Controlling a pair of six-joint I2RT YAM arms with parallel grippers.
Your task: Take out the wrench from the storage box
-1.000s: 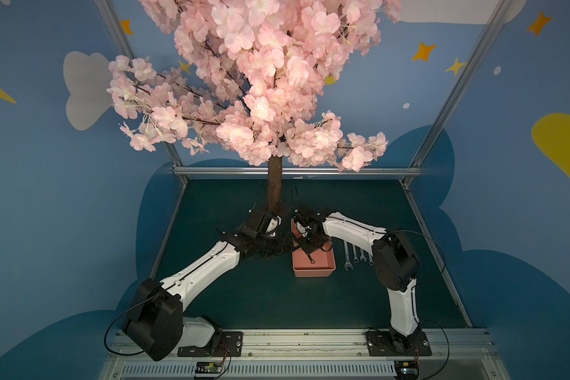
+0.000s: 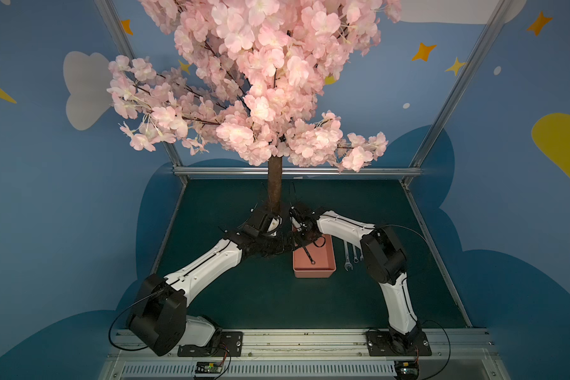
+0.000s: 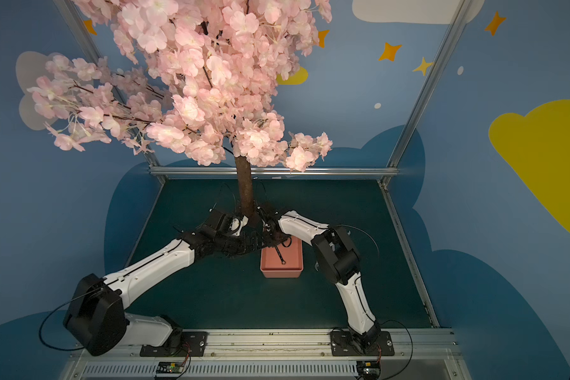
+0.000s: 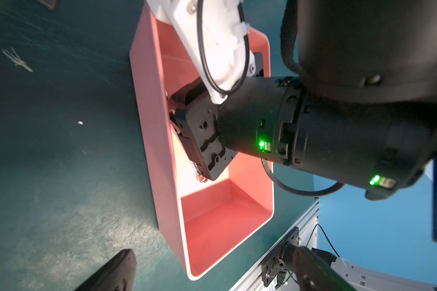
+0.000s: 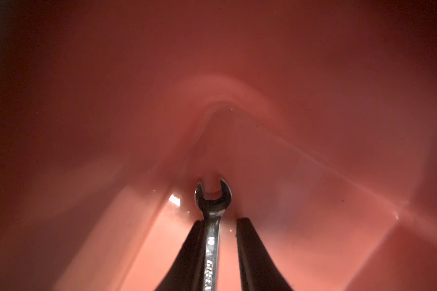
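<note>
A pink storage box (image 2: 313,272) stands on the green floor. My right gripper is down inside it. Its fingers stand apart either side of the shank of a steel wrench (image 5: 210,203), near its open end; the left finger is close against it. In the top views, the wrench's lower end shows on the box floor. My left gripper is open just beside the box, its fingers wide apart with nothing seen held between them. In the left wrist view the right arm covers much of the box's interior.
Several wrenches (image 2: 347,256) lie on the floor right of the box, under the right arm. The tree trunk (image 2: 274,183) rises behind both grippers, with blossom overhead. The front floor is clear.
Over the last second the right arm has shifted slightly left, its gripper staying in the box. The left arm has moved very slightly. The box looks unchanged.
</note>
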